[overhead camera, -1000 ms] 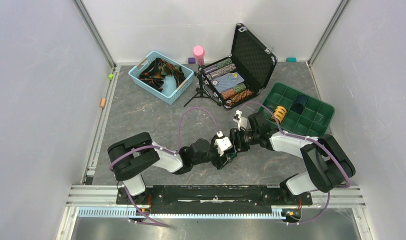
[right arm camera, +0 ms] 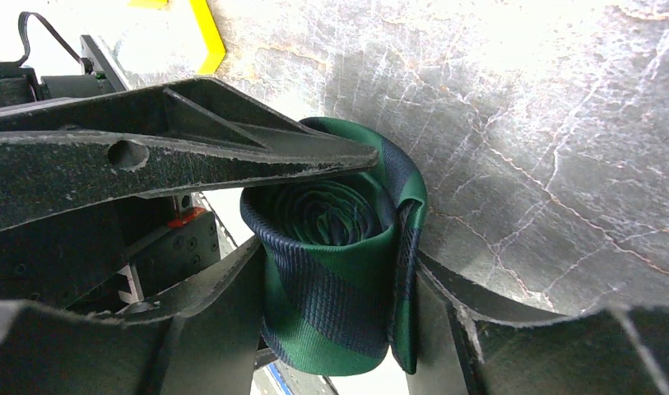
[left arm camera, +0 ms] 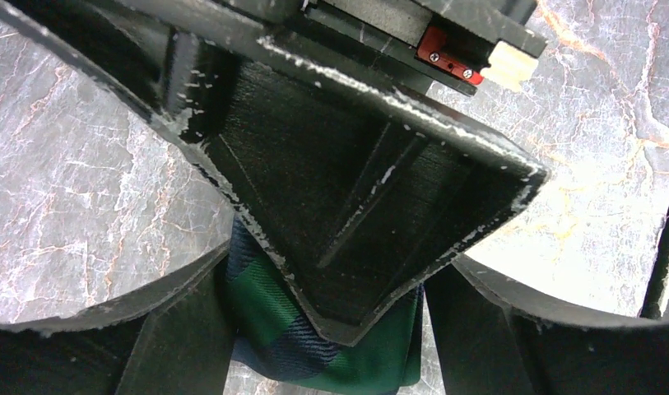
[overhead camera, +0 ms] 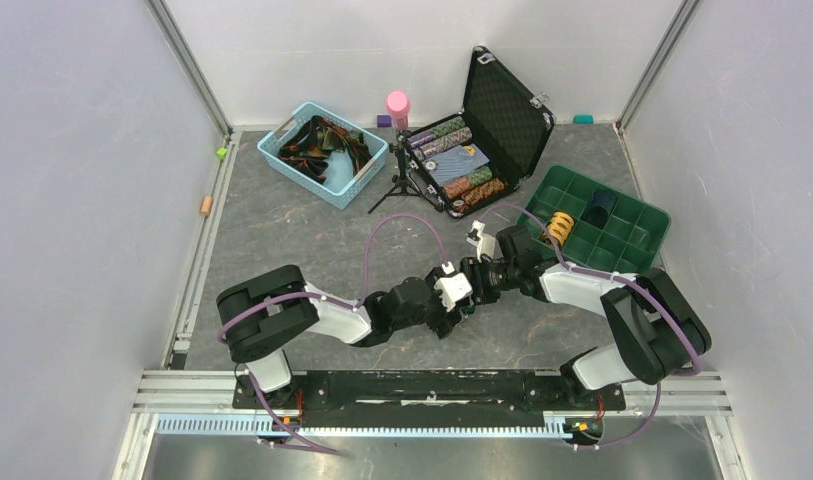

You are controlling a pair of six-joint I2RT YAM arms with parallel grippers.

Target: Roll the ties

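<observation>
A tie (right arm camera: 331,280) striped dark green and navy is wound into an upright coil, its spiral top showing in the right wrist view. Around it my right gripper stands open, one finger (right arm camera: 211,329) on each side. A black finger (right arm camera: 257,152) of the left gripper reaches across the coil's top edge. In the left wrist view the same tie (left arm camera: 273,309) lies between the fingers of my left gripper, which is part open; the right gripper's black finger (left arm camera: 331,189) covers much of the coil.
A blue basket (overhead camera: 291,178) with dark, orange-striped cloth stands back left. Behind the grippers are a pink-topped tripod (overhead camera: 398,105) and an open chip case (overhead camera: 512,115). A green divided tray (overhead camera: 637,213) at right holds a yellow-striped roll (overhead camera: 559,228) and a dark blue roll (overhead camera: 599,208).
The right arm has barely moved.
</observation>
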